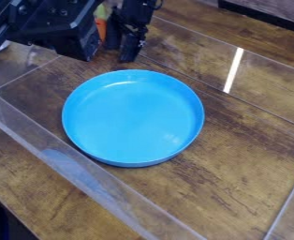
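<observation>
A round blue plate (132, 117) lies in the middle of the wooden surface. Behind it, at the top, the dark arm reaches in from the upper left, with my gripper (122, 42) low beside an orange object (101, 28) and a small greenish piece above it. The arm's dark body hides much of that area, and the fingers are too dark to make out clearly.
Bare wood (237, 150) with thin seams and a white strip (233, 69) fills the right side. A clear plastic edge runs diagonally along the lower left. A dark edge sits at the top right.
</observation>
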